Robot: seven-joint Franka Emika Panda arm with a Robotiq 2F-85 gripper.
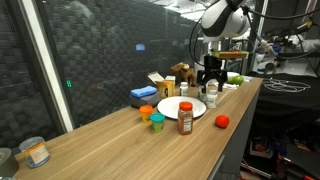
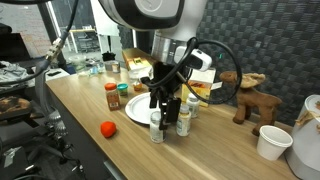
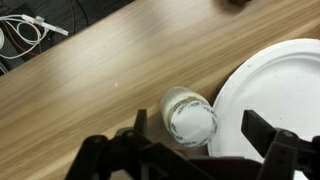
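My gripper is open and points down. Between its spread fingers in the wrist view, a small jar (image 3: 192, 123) with a white lid stands upright on the wooden counter. The same white jar (image 2: 157, 126) shows just below the gripper in exterior view 2; whether the fingers touch it I cannot tell. Right beside the jar lies a white plate (image 3: 285, 86). Another pale-topped bottle (image 2: 184, 121) stands close to the gripper on its other side.
A red tomato (image 2: 108, 129) rests near the counter's edge. An orange-lidded jar (image 1: 185, 118), a green cup (image 1: 157, 122) and an orange cup (image 1: 147, 113) stand around the plate. A toy deer (image 2: 255, 97) and a white cup (image 2: 272, 142) stand nearby. The counter's long left stretch (image 1: 90, 150) is mostly clear.
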